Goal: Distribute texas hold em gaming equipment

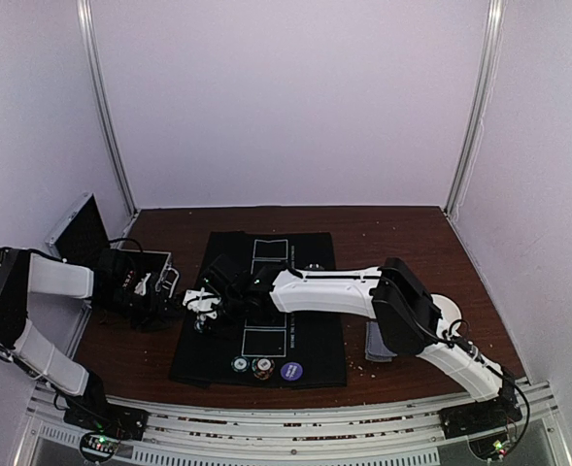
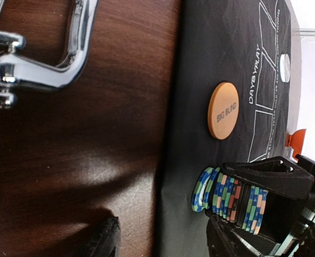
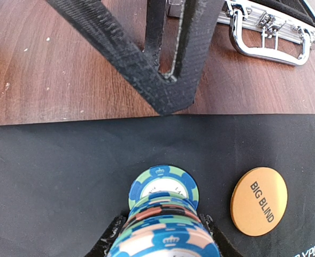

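My right gripper is shut on a stack of poker chips [image 3: 165, 235] at the left side of the black mat [image 1: 315, 359]; a blue-green chip [image 3: 162, 179] lies at the bottom of the stack. An orange BIG BLIND disc [image 3: 259, 201] lies near it. My left gripper is over the table's edge with the mat, fingers apart, nothing visible between them; in the top view it is by the open silver case [image 1: 150, 262]. Two chip piles [image 1: 263, 367] and a purple disc [image 1: 291, 371] sit at the mat's front.
Grey cards [image 1: 378, 345] and a white round item [image 1: 446, 306] lie right of the mat, partly under the right arm. The back of the wooden table [image 1: 383, 228] is clear.
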